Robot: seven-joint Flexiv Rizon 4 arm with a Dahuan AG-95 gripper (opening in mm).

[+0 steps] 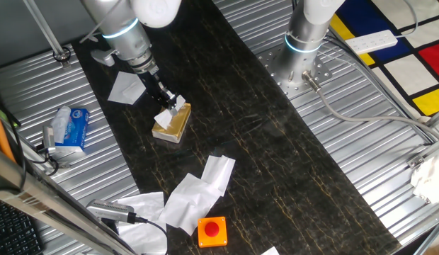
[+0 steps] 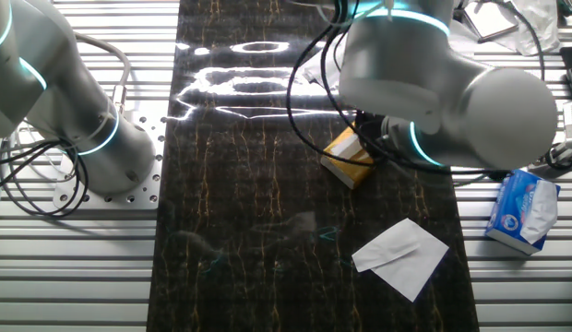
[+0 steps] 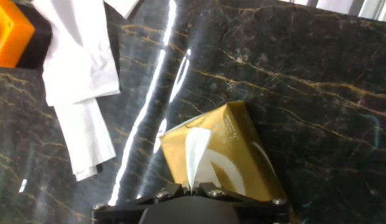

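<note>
A gold tissue box (image 1: 178,124) rests on the dark marbled table, with a white tissue (image 1: 164,119) at its top. Directly over the box is my gripper (image 1: 174,108), pointing down. In the wrist view the gripper looks shut, its fingertips pinching the white tissue (image 3: 196,149) just above the gold box (image 3: 227,146). Whether the tissue's lower end is still inside the box cannot be made out. The second exterior view shows the box (image 2: 344,168) partly behind the arm, and the fingers are hidden there.
Loose white tissues (image 1: 191,202) lie near an orange box with a red button (image 1: 212,230). Another flat tissue (image 1: 126,88) lies behind the gripper. A blue tissue pack (image 1: 72,131) stands off the table's left side. The table's middle is clear.
</note>
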